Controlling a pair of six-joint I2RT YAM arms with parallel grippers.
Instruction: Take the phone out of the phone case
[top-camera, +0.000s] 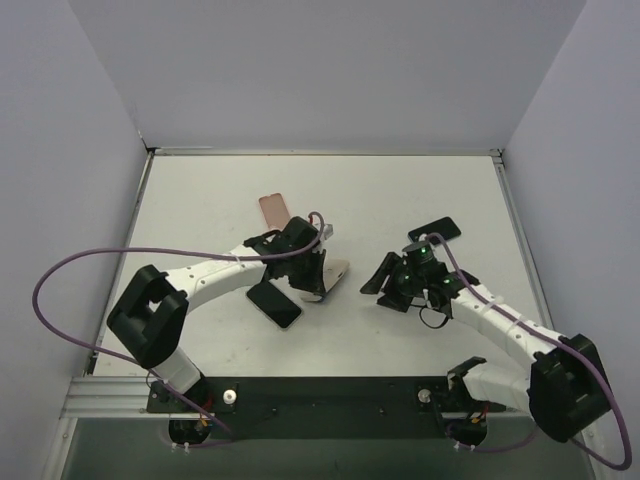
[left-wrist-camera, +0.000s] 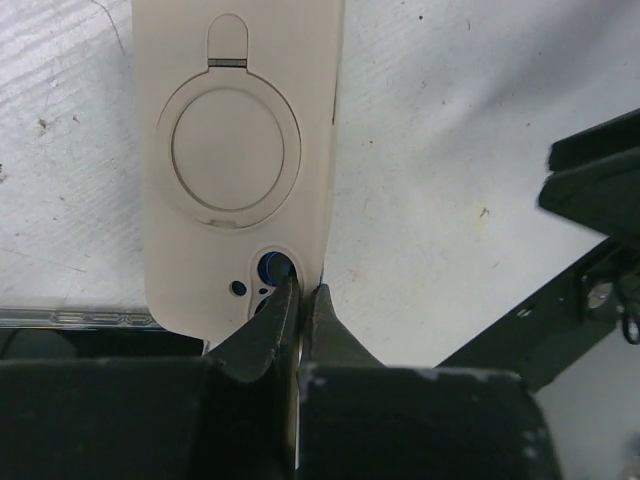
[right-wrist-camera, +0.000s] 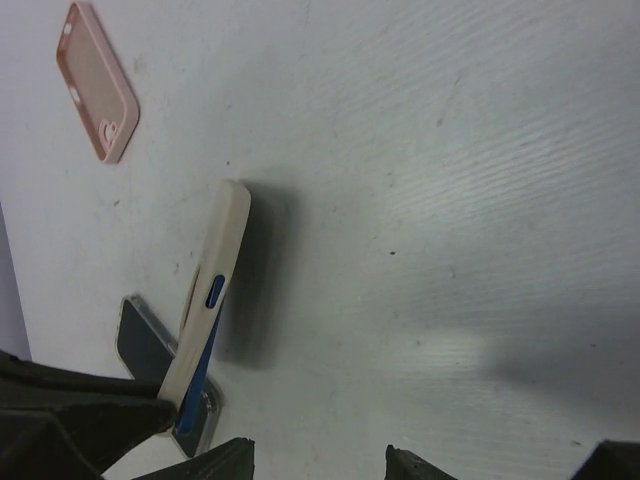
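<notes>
A beige phone case (top-camera: 332, 270) (left-wrist-camera: 238, 150) (right-wrist-camera: 224, 235), with a ring on its back and blue showing at the camera cutout and along its side, is held tilted by my left gripper (top-camera: 314, 280), shut on one end of it. My right gripper (top-camera: 380, 280) stands open to the right, apart from it, with nothing between its fingers.
A phone in a clear-edged case (top-camera: 275, 305) (right-wrist-camera: 148, 345) lies under the left arm. A pink case (top-camera: 275, 210) (right-wrist-camera: 97, 85) lies farther back; a dark phone (top-camera: 433, 230) lies back right. Bare table surrounds them.
</notes>
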